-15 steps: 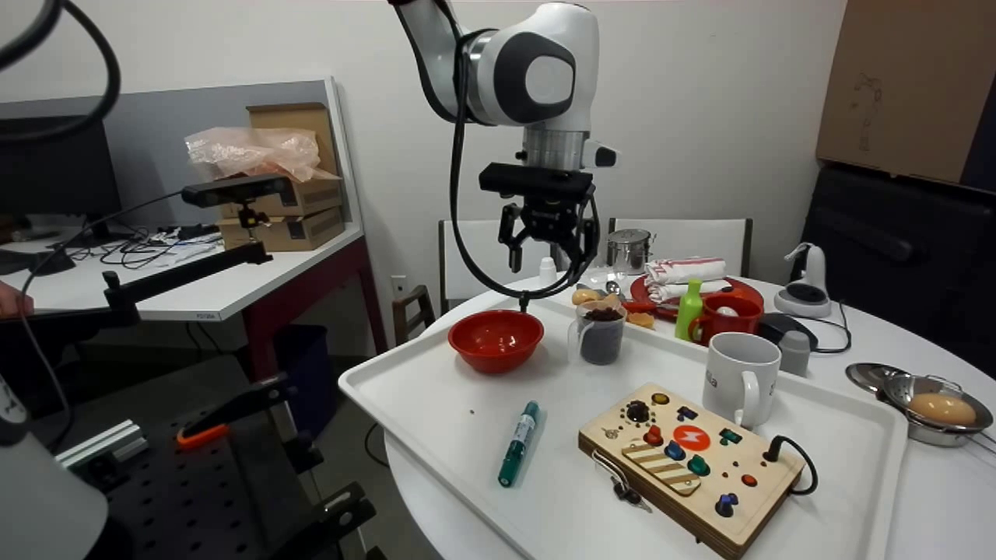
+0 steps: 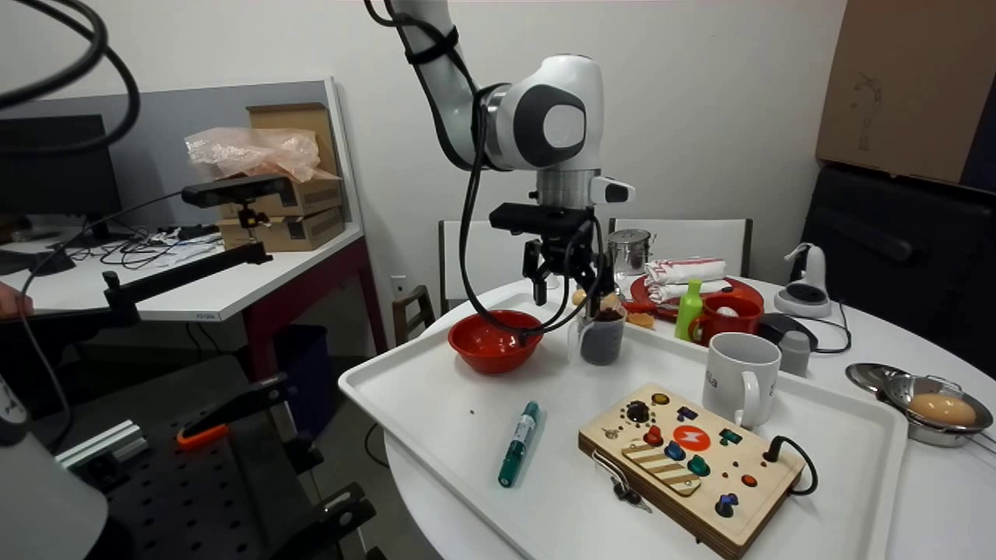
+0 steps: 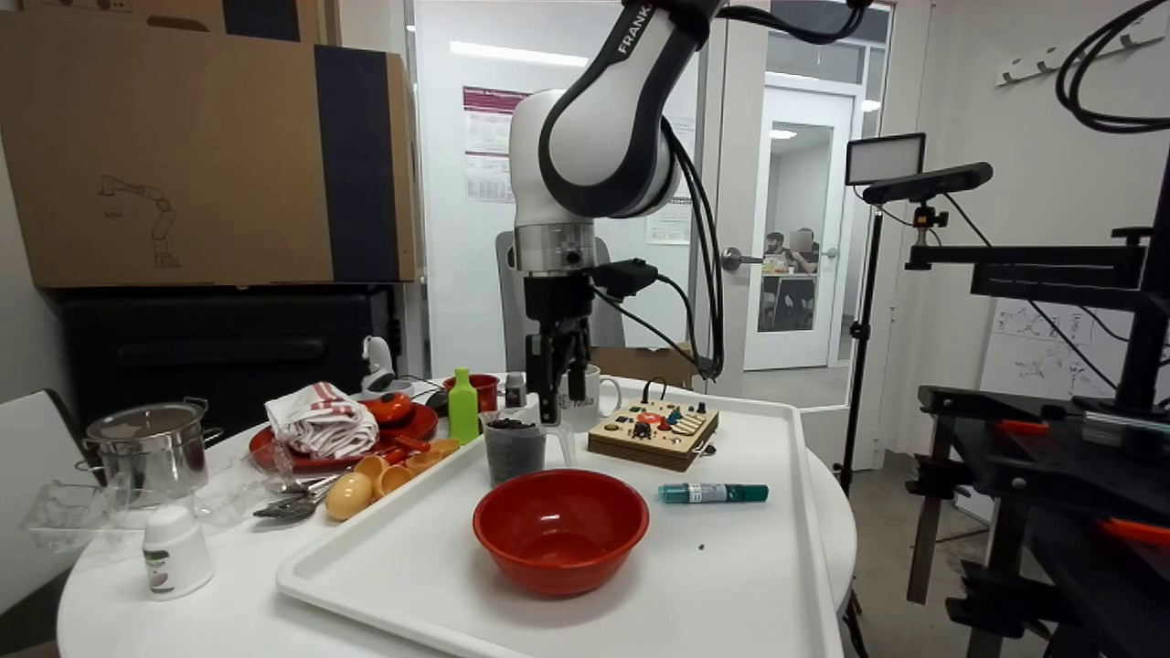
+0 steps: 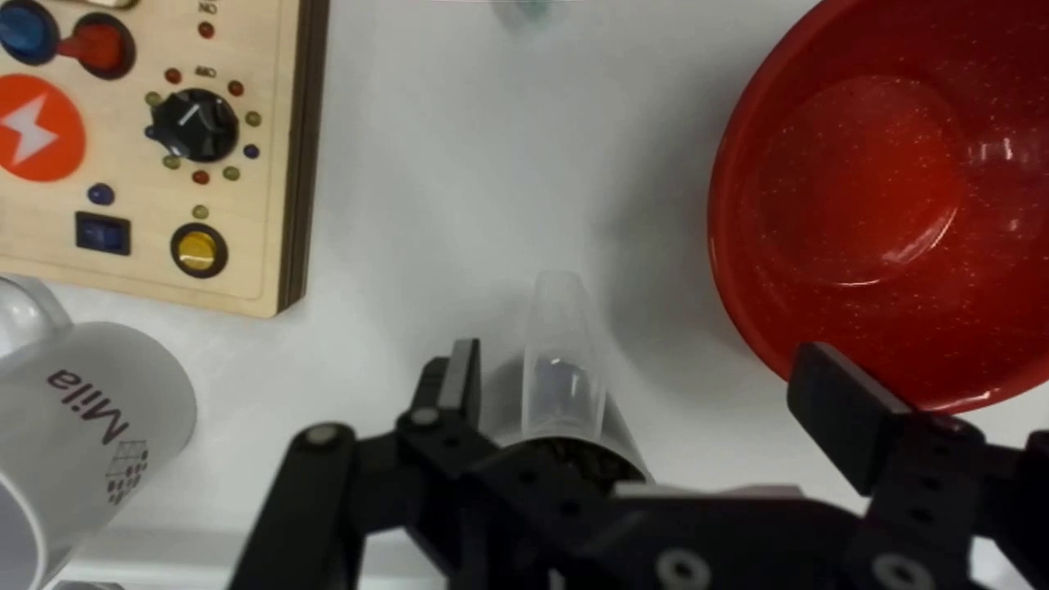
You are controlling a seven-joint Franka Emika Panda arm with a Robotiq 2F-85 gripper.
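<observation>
Directly below my gripper [image 2: 569, 288] stands a clear cup [image 2: 602, 342] with dark contents. In the wrist view my gripper's fingers [image 4: 460, 378] are wide apart and hold nothing. The cup's clear handle [image 4: 562, 359] shows between them, nearer the left finger, while the gripper body hides much of the cup. Near the right finger is the rim of an empty red bowl [image 4: 728, 246]. From the second exterior view, the fingers come down close behind and beside the cup [image 3: 515, 451], with the bowl [image 3: 561, 532] in front; whether they touch the cup I cannot tell.
The white tray [image 2: 425, 411] also carries a green marker [image 2: 519, 444], a wooden switch box [image 2: 691, 457] and a white mug [image 2: 742, 373]. Beyond its edge are a green bottle [image 2: 689, 309], a red mug [image 2: 726, 317] and a towel on a red plate [image 2: 686, 275].
My arm has come down and slightly to the right in the first exterior view, bringing the gripper low over the cup. The objects on the tray have stayed in place.
</observation>
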